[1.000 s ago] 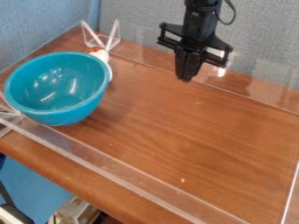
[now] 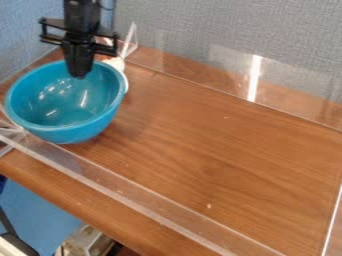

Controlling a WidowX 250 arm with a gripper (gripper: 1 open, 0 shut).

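Observation:
My black gripper (image 2: 79, 62) hangs at the upper left, its fingertips shut over the back part of a teal bowl (image 2: 64, 112); nothing clearly shows between them. The bowl sits upright on the left of the wooden table. A small white object (image 2: 116, 62), partly hidden, lies just behind the bowl.
Clear plastic edging runs along the table's back and front-left. White bracket pieces stand at the left edge and back-left corner. The middle and right of the table are bare. A grey wall is behind, and blue floor shows below at left.
My gripper has moved left from above the back middle of the table to over the bowl. The bowl has not visibly moved.

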